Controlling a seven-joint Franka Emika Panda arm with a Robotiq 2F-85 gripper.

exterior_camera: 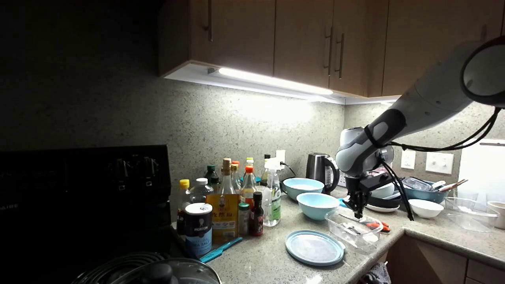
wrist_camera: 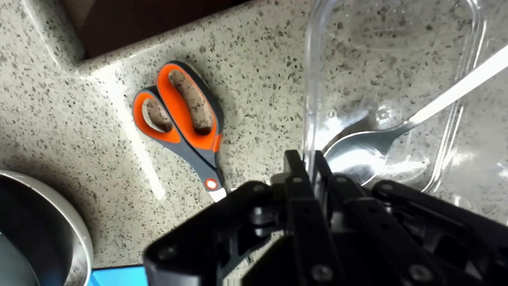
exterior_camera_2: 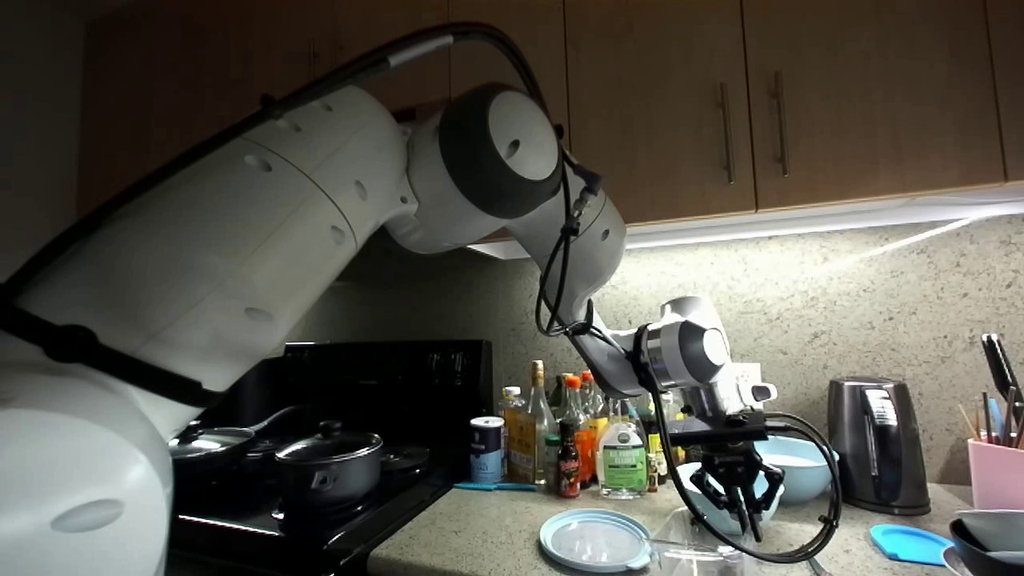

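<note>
A clear plastic container (exterior_camera: pixel 348 236) stands at the counter's edge, close to a pale blue lid. In the wrist view, my gripper is shut on the container's near side wall, with the clear rim (wrist_camera: pixel 312 95) running between its fingers. A metal spoon (wrist_camera: pixel 355 152) appears to lie inside the container, its handle reaching across the opposite side. From exterior view 1, the gripper (exterior_camera: pixel 358 213) points down at the container's back rim. Whether the container's bottom touches the counter cannot be told.
Orange-and-grey scissors (wrist_camera: pixel 190 114) lie beside the container. Blue bowls (exterior_camera: pixel 318 208) and a kettle (exterior_camera: pixel 318 171) stand behind it. The round lid (exterior_camera: pixel 315 248) is to its left, and several bottles (exterior_camera: pixel 248 184) stand farther left.
</note>
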